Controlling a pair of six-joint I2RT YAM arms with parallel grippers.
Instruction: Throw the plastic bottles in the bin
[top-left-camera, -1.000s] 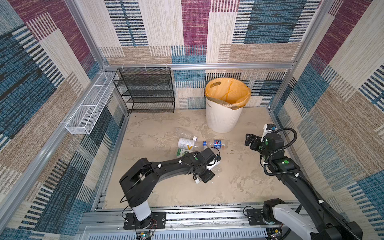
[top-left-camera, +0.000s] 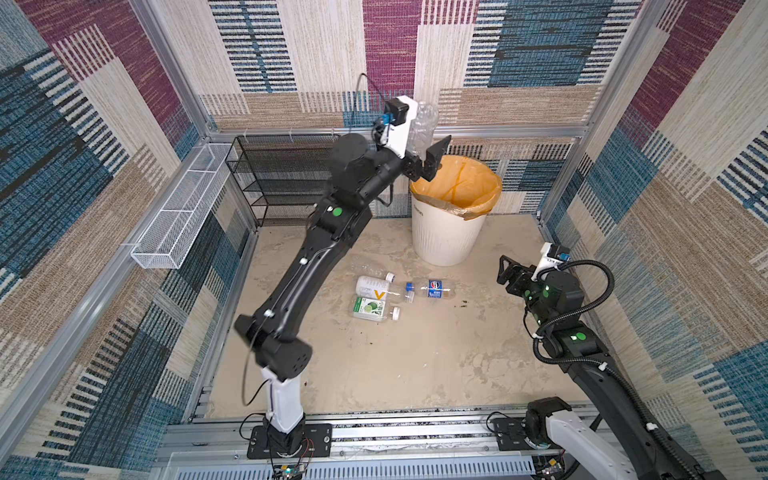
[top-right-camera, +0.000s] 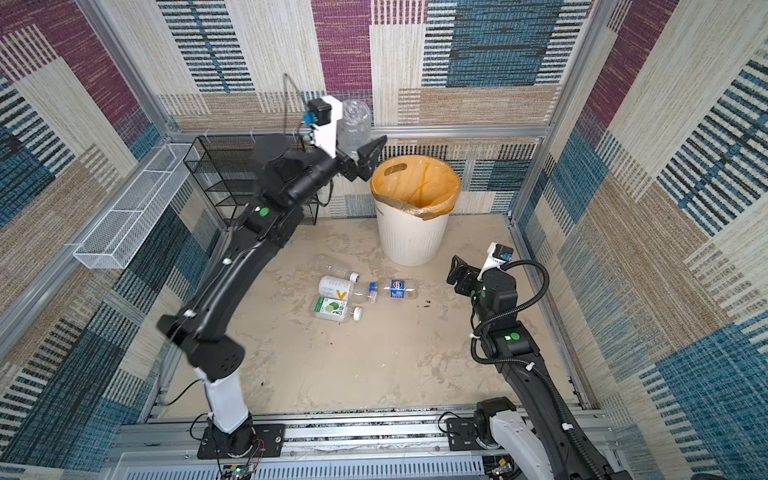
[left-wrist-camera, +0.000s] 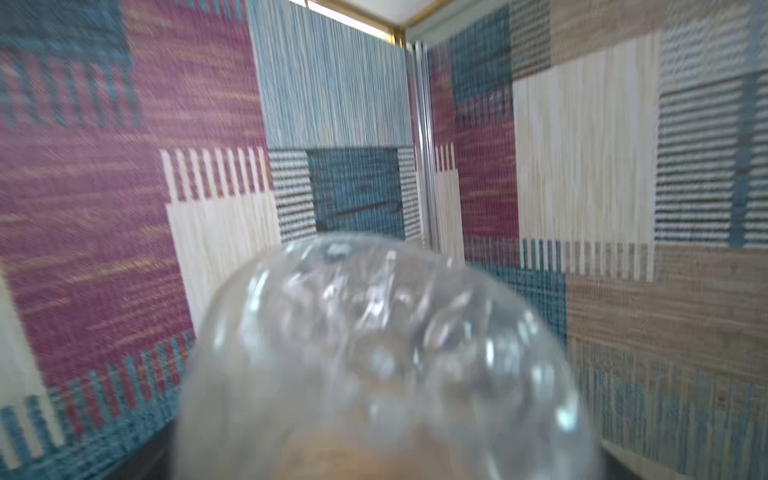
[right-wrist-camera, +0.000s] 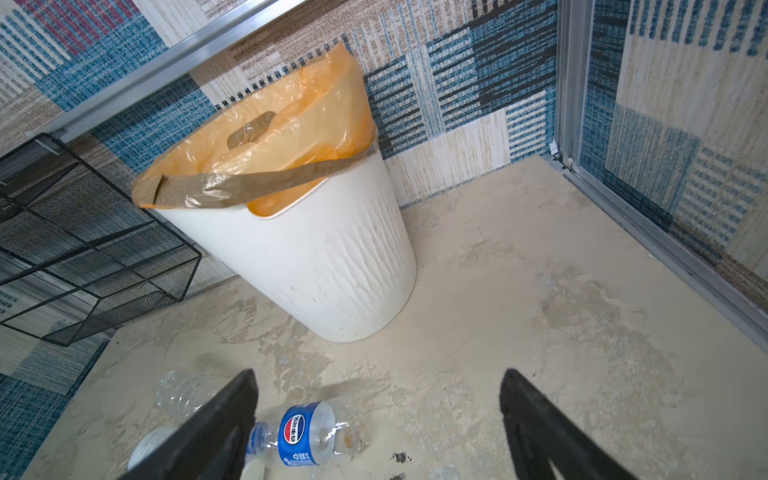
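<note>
A clear plastic bottle (top-left-camera: 422, 124) is in the air at my left gripper (top-left-camera: 430, 160), which stands open, high up just left of the bin. In the left wrist view this bottle (left-wrist-camera: 384, 352) fills the lower middle and hides the fingers, so contact cannot be told. The white bin (top-left-camera: 445, 240) has an orange liner. On the floor lie a blue-labelled bottle (top-left-camera: 434, 289), a white-labelled bottle (top-left-camera: 372, 287), a green-labelled bottle (top-left-camera: 369, 309) and a faint clear bottle (right-wrist-camera: 188, 392). My right gripper is open and empty, right of these bottles.
A black wire rack (top-left-camera: 280, 176) stands against the back wall, partly behind the left arm. A white wire basket (top-left-camera: 180, 208) hangs along the left side. The floor in front of the bin and to its right is mostly clear.
My left arm has swung from low over the floor up and away to the bin's upper left, and the clear bottle is now up there too. The right gripper has shifted slightly right and up.
</note>
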